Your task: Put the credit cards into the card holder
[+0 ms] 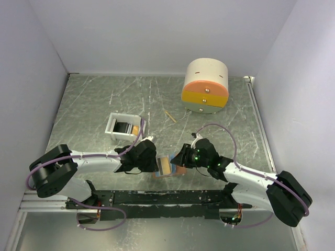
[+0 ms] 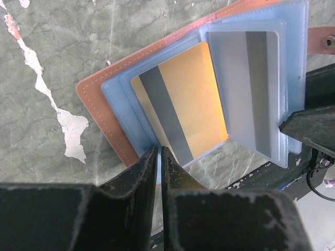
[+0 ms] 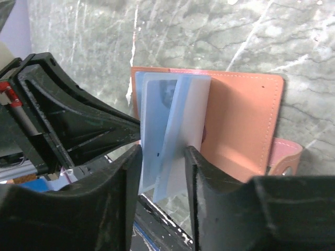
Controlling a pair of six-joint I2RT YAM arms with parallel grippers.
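The open card holder, orange leather (image 3: 243, 120) with blue plastic sleeves (image 2: 246, 89), lies flat at the front middle between my grippers. A gold card with a dark stripe (image 2: 188, 99) sits in a sleeve. My left gripper has its fingertips close together at that sleeve's edge; whether anything is between them is unclear. My right gripper has its fingers apart around the upraised translucent sleeves; whether it grips them cannot be told.
A white box (image 1: 110, 125) with dark and gold cards stands back left. A rounded drawer chest (image 1: 204, 78) stands back right. A thin tan stick (image 1: 170, 116) lies between them on the marble top.
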